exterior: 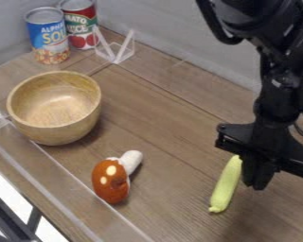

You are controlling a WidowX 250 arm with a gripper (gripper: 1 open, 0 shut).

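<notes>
My black gripper (257, 168) is at the right, just above and right of a pale yellow-green elongated object (222, 190) lying on the wooden table. Its fingers look shut, with nothing visible between them. An orange, spotted object with a white stalk, like a toy mushroom or drumstick (111, 180), lies left of it. A tan bowl (54, 128) sits at the left.
A blue can (49, 36) and a red can (80, 24) stand at the back left, beside a white wire-like item (114, 45). A wall bounds the back; the middle of the table is clear.
</notes>
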